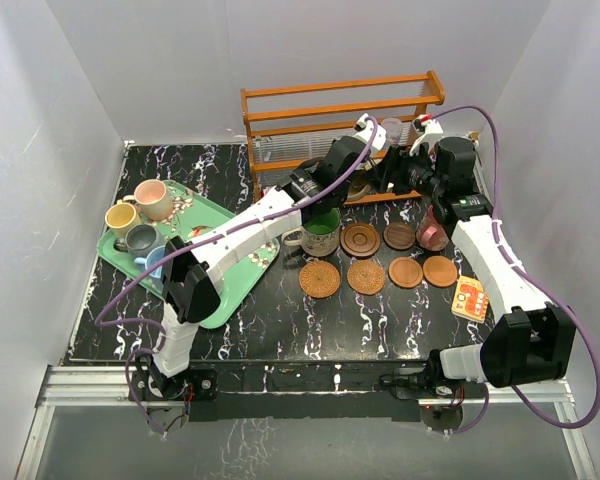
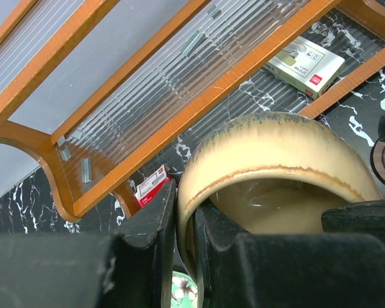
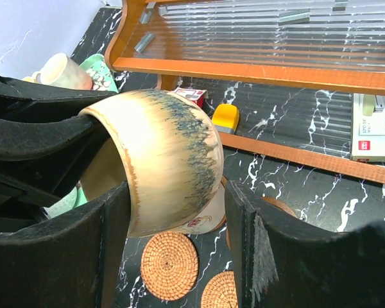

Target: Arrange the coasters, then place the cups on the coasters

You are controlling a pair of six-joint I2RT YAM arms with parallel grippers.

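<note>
A tan cup (image 2: 276, 147) with a dark streaked glaze is held up in the air, and my left gripper is shut on its rim. In the top view only a small part of the cup (image 1: 358, 187) shows between the two hands. My right gripper is partly open, the cup's curved side (image 3: 170, 154) between its fingers in the right wrist view; whether they touch it I cannot tell. Round coasters lie below on the dark table: woven ones (image 1: 320, 279) and smooth brown ones (image 1: 405, 272).
A wooden rack (image 1: 340, 88) stands behind the hands. A green-lined mug (image 1: 321, 233) is left of the dark coaster (image 1: 360, 240), and a pink cup (image 1: 432, 232) stands at right. Several cups crowd the green tray (image 1: 242, 285). The front table is clear.
</note>
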